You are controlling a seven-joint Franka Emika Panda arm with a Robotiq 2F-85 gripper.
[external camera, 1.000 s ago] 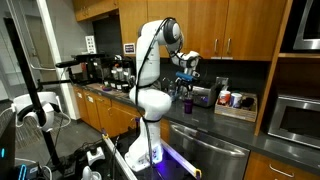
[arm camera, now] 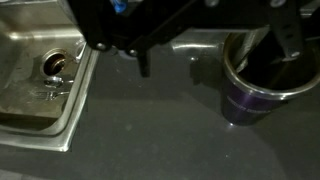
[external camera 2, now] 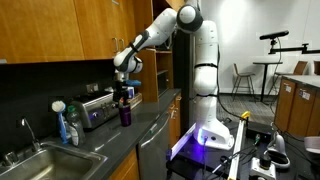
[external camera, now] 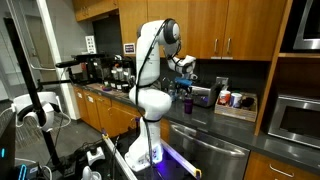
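A dark purple metallic cup (arm camera: 262, 95) stands upright on the counter at the right of the wrist view, with a pale, long object inside its mouth. The same cup (external camera 2: 125, 116) sits below my gripper (external camera 2: 122, 97) in exterior view 2, and the cup (external camera: 188, 104) also shows in exterior view 1. Along the top of the wrist view, my gripper has its dark fingers (arm camera: 143, 62) spread apart. One finger lies at the cup's near side in the picture, overlapping its opening; contact cannot be told. No object shows held between them.
A steel sink (arm camera: 78, 100) lies to the left in the wrist view, with bare dark counter (arm camera: 150, 125) between it and the cup. Bottles (external camera 2: 72, 122) stand behind the sink. A toaster (external camera: 203, 97) and a wooden crate (external camera: 236, 105) line the wall.
My gripper looks slightly lower, toward the cup, than about a second ago. The cup and the other counter items appear unmoved.
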